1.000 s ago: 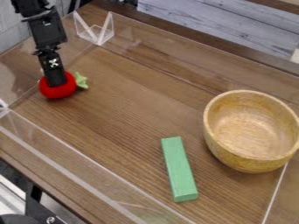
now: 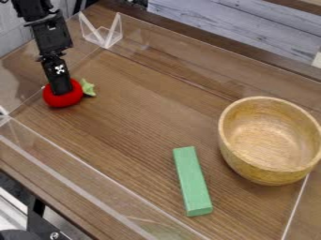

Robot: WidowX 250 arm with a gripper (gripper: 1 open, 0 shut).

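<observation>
My black gripper (image 2: 58,79) reaches in from the upper left and is shut on a round red object (image 2: 64,97) near the left edge of the wooden table. A small light-green piece sticks out from the red object's right side; whether it is part of it I cannot tell. The fingertips are partly hidden against the red object.
A wide tan bowl (image 2: 264,155) stands at the right. A green bar (image 2: 192,181) lies at the lower middle. A clear plastic V-shaped piece sits at the top left. The middle of the table (image 2: 163,84) is clear.
The gripper and red object have shifted very slightly; little else differs.
</observation>
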